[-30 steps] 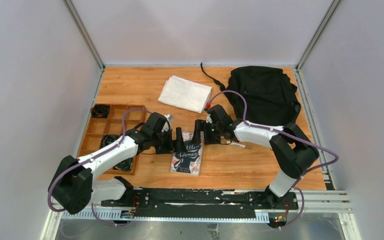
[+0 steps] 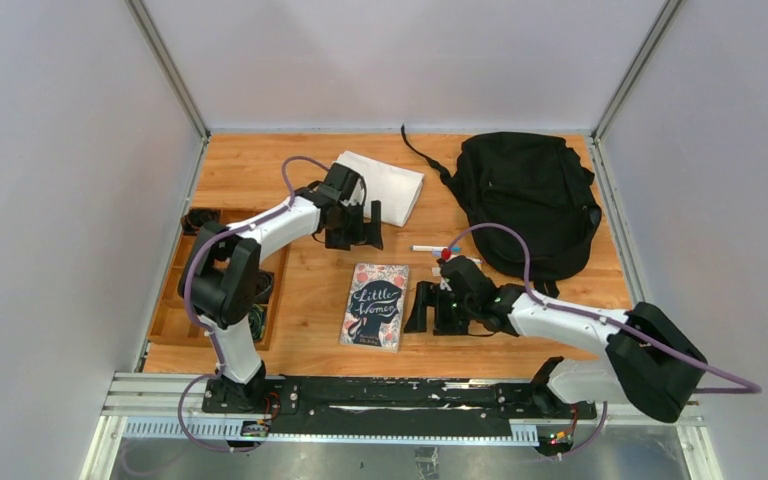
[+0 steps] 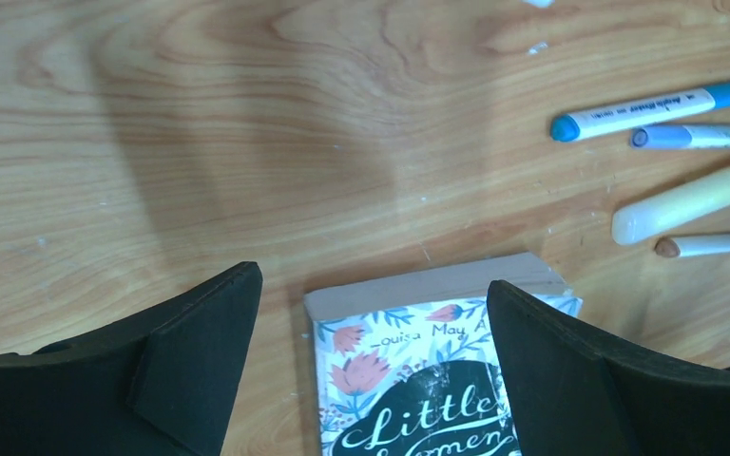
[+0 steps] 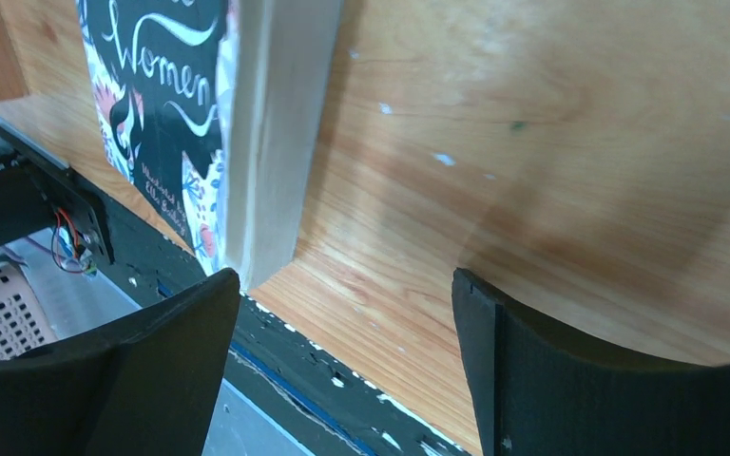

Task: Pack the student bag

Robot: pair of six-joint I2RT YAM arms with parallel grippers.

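The Little Women book (image 2: 373, 305) lies flat, face up, near the table's front middle. Behind it, my left gripper (image 2: 356, 235) stands open, with part of the book (image 3: 418, 380) in sight between its fingers in the left wrist view. Just right of the book, my right gripper (image 2: 435, 312) is open, above bare wood. The book's page edge (image 4: 290, 133) lies to the left in the right wrist view. A blue marker (image 3: 654, 111), a lighter blue pen (image 3: 699, 137), a yellowish highlighter (image 3: 692, 199) and a brown-tipped pen (image 3: 713, 244) lie loose. The black bag (image 2: 525, 195) rests at the back right.
A folded white cloth or paper (image 2: 385, 188) lies behind the left gripper, partly covered by that arm. On the left stands a wooden compartment tray (image 2: 278, 315) holding dark coiled items, partly hidden by the left arm. Clear wood lies right of the book.
The left gripper has moved up and back, off the book toward the cloth. My right gripper has come forward and to the right, to the book's right side. The book has stayed put.
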